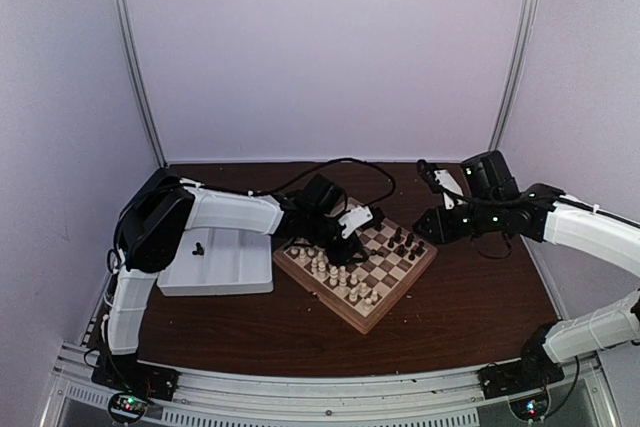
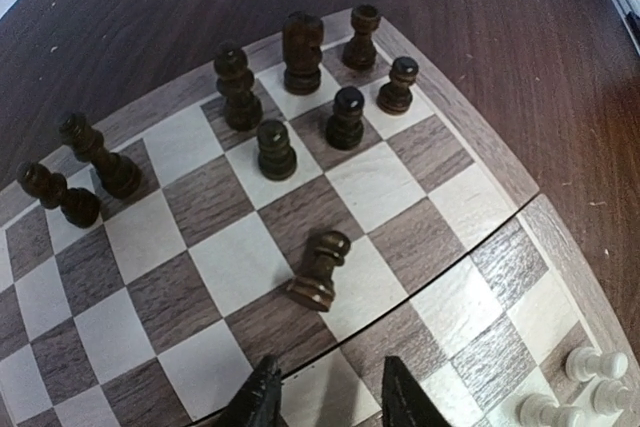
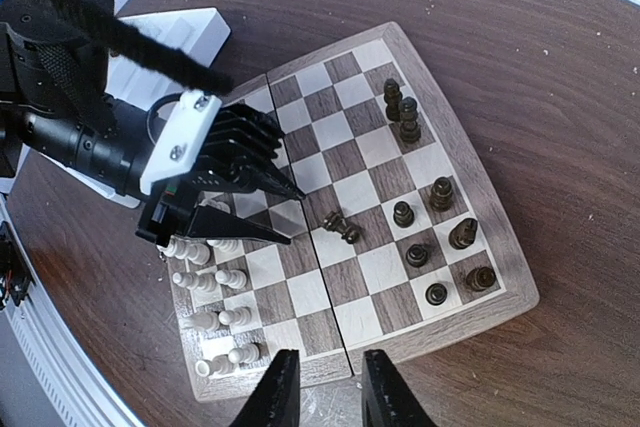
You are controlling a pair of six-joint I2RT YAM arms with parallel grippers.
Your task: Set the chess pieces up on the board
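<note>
The wooden chessboard [image 1: 350, 317] holds several white pieces [image 3: 236, 316] along one side and several dark pieces [image 2: 345, 117] standing at the opposite side. A dark piece [image 2: 320, 272] lies on its side near the middle [image 3: 341, 227]. My left gripper is open over the board near that lying piece, nothing between its fingers. My right gripper hangs above the board's right end, fingers apart and empty; in the top view it is at the board's right [image 1: 430, 227].
A white tray [image 1: 215, 282] with a small dark piece [image 1: 198, 248] in it sits left of the board. The left arm spans over the tray and part of the board. Bare table lies in front and right of the board.
</note>
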